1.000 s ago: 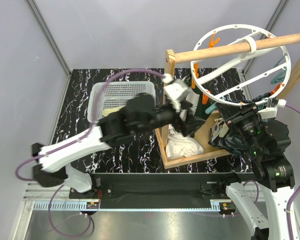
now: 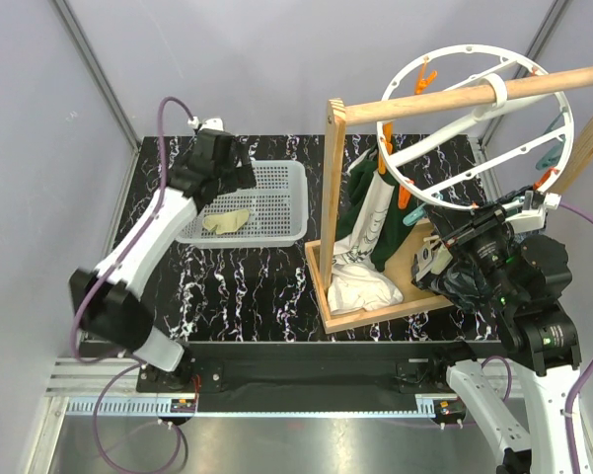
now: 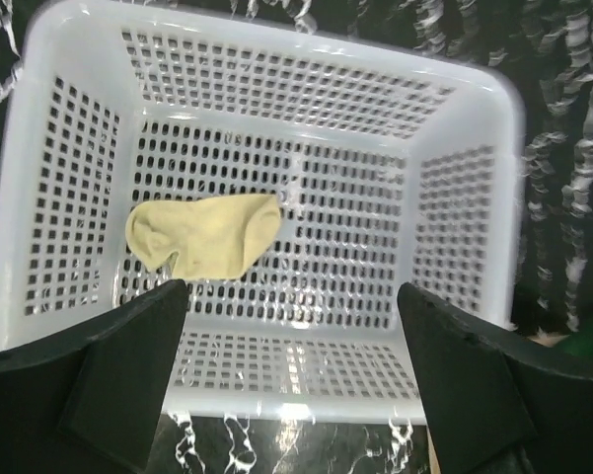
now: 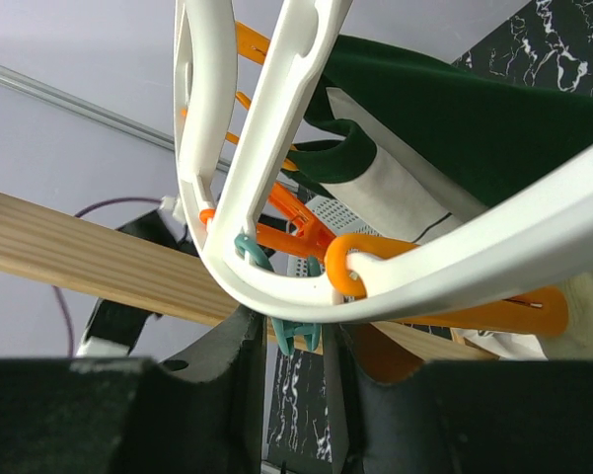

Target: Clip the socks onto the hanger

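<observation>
A pale yellow sock (image 2: 226, 221) (image 3: 212, 235) lies at the left of the white basket's (image 2: 301, 212) (image 3: 464, 202) floor. Above that basket is my left gripper (image 2: 247, 178), its fingers wide apart and empty. The white round hanger (image 2: 464, 51) (image 4: 212, 128) hangs from a wooden bar at right. Green cloth (image 2: 356, 188) (image 4: 454, 109) and whitish cloth (image 2: 375, 215) (image 4: 405, 193) hang below its orange clips (image 2: 385, 138) (image 4: 301, 217). At the hanger's near rim, my right gripper (image 2: 446, 225) has its fingers close around a teal clip (image 4: 284, 331); whether they press it is unclear.
The wooden frame (image 2: 333, 188) stands right of the basket. Inside its base lie crumpled white cloth (image 2: 363, 288) and dark cloth (image 2: 461, 284). Bare black marbled table (image 2: 242, 296) extends in front of the basket.
My left arm has swung left, from beside the hanging cloth to above the basket; more of the yellow sock shows from the top. My right arm has barely moved.
</observation>
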